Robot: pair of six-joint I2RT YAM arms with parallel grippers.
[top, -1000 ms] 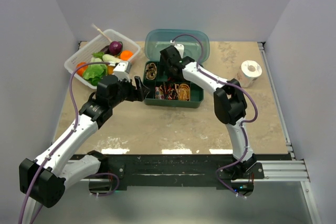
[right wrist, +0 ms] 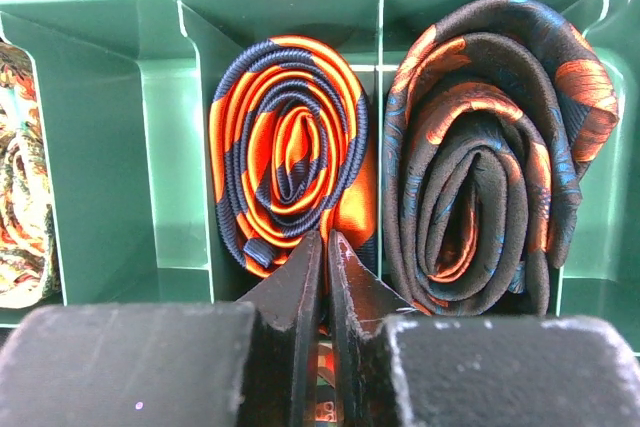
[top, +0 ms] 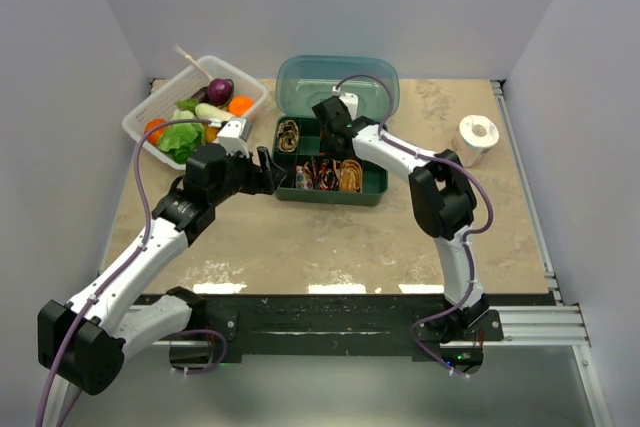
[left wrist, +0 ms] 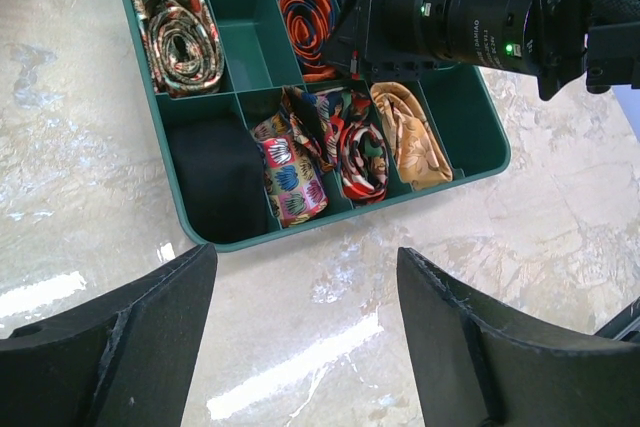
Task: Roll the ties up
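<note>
A green divided box (top: 330, 197) holds several rolled ties. My right gripper is down over the back row, shut at the lower edge of an orange-and-navy striped rolled tie (right wrist: 290, 152); a dark rolled tie with orange pattern (right wrist: 480, 157) fills the compartment to its right. The front row holds a floral roll (left wrist: 290, 177), a red patterned roll (left wrist: 362, 162) and a gold one (left wrist: 410, 137). My left gripper (top: 272, 174) stands open left of the box, nothing between its fingers.
A clear lid (top: 300, 77) lies behind the box. A basket of vegetables (top: 150, 97) is at the back left, a paper roll (top: 475, 142) at the right. The front of the table is clear.
My right arm has shifted slightly to the right over the box. The left arm has not moved.
</note>
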